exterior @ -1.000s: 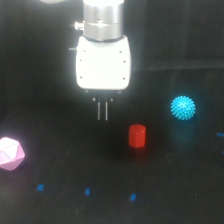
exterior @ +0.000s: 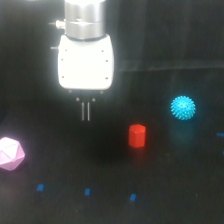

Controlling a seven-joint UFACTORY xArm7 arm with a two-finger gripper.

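Observation:
My gripper [exterior: 86, 112] hangs below the white hand at the upper left of the camera view. Its two thin fingers point down, with a narrow dark gap between them and no object in it. Whether that gap counts as open or shut is not clear. A small red block [exterior: 137, 136] stands to the right of the fingers and a little lower in the view, apart from them. Farther right and higher is a spiky light-blue ball [exterior: 182, 108]. At the left edge lies a pink faceted ball [exterior: 11, 153].
The dark surface is mostly bare. Small blue marks [exterior: 87, 191] run along its lower part, and another blue mark [exterior: 220, 134] shows at the right edge. Clear space lies under the gripper and across the lower right.
My gripper has moved left, farther from the red block. The block and both balls have stayed where they were.

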